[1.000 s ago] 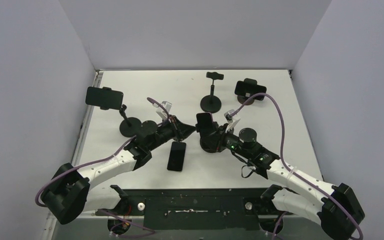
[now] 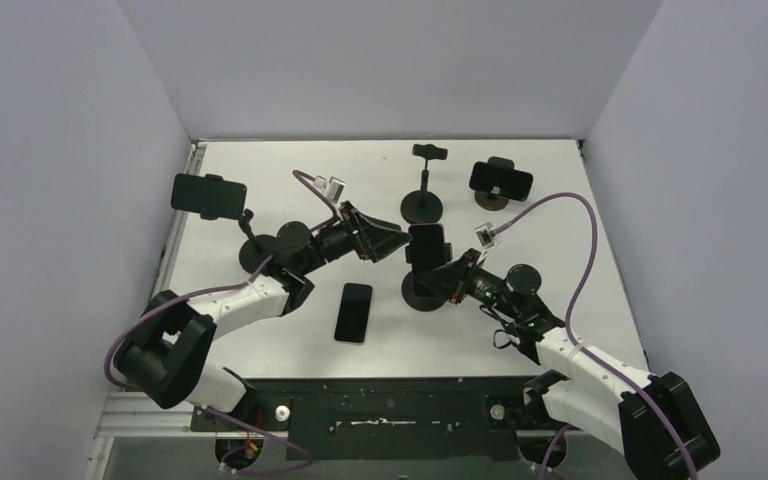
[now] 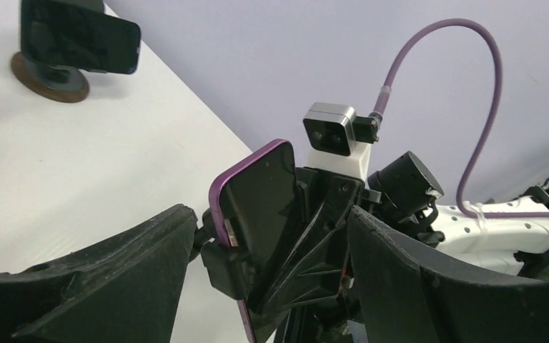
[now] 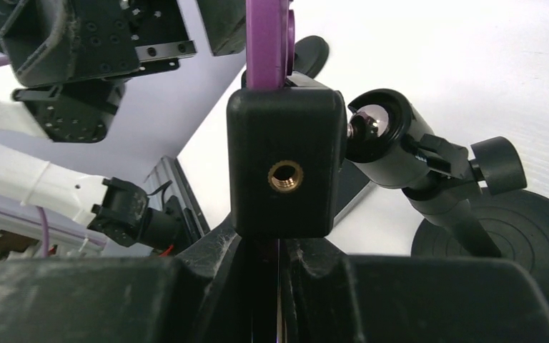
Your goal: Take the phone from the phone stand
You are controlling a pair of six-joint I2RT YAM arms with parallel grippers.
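Note:
A dark phone with a purple edge [image 2: 427, 238] stands upright in the clamp [image 4: 286, 207] of the phone stand [image 2: 422, 294] at mid-table. My right gripper [image 2: 440, 275] is shut on the phone's lower part, just below the clamp in the right wrist view. The purple side [image 4: 264, 43] of the phone rises above that clamp. To the phone's left, my left gripper [image 2: 392, 240] stands open. Through its spread fingers [image 3: 129, 271], the left wrist view shows the phone's upper end [image 3: 261, 189] ahead, with nothing gripped. Whether the left fingertips touch it I cannot tell.
Another phone [image 2: 354, 313] lies flat in front of the left arm. Stands holding phones are at the left [image 2: 209, 196] and back right [image 2: 501, 180]. An empty stand [image 2: 421, 207] rises behind the central one. The front right of the table is clear.
My left gripper came rightward. The phone, stand and right gripper have shifted slightly right; the right gripper stays on the phone.

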